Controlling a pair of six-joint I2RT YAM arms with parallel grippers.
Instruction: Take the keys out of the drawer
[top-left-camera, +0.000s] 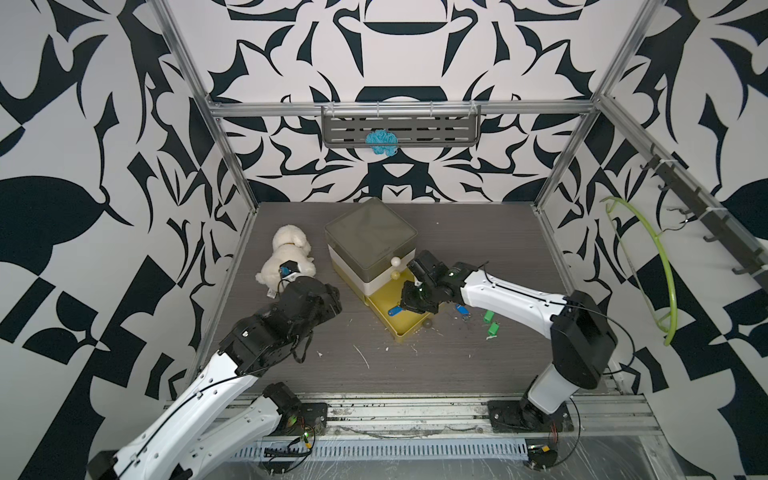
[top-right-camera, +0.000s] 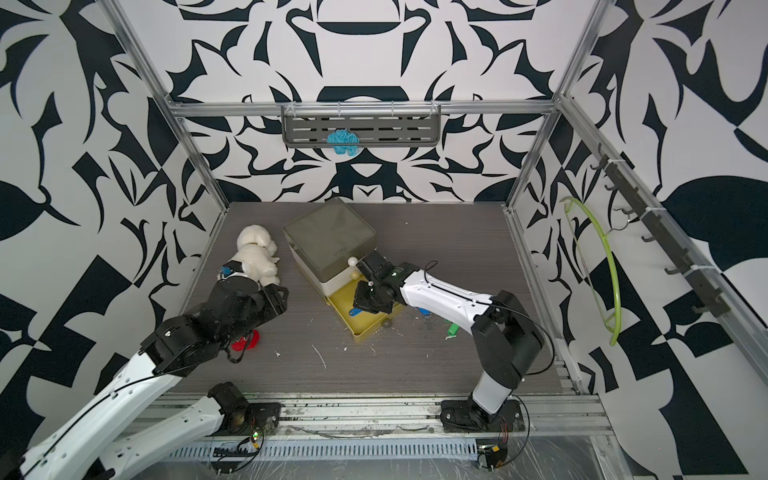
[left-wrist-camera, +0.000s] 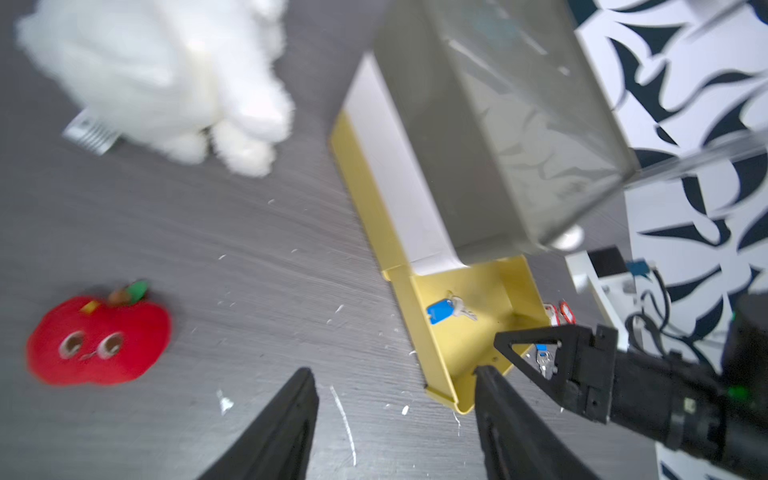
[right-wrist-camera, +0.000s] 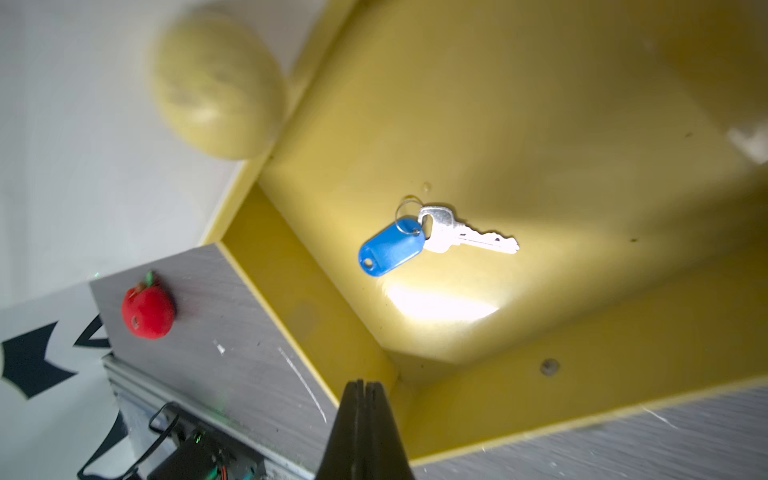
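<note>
The keys with a blue tag (right-wrist-camera: 392, 246) and a silver key (right-wrist-camera: 472, 236) lie on the floor of the open yellow drawer (right-wrist-camera: 520, 120), below the grey box (top-left-camera: 369, 236). My right gripper is over the drawer, shut, with nothing showing between its fingers. My left gripper stands part open above the table, left of the drawer, with nothing between its fingers.
A white plush dog (top-left-camera: 286, 260) sits left of the box; a red apple-shaped toy (left-wrist-camera: 100, 340) lies on the table. Small blue and green pieces (top-left-camera: 490, 320) lie right of the drawer. The table front centre is clear.
</note>
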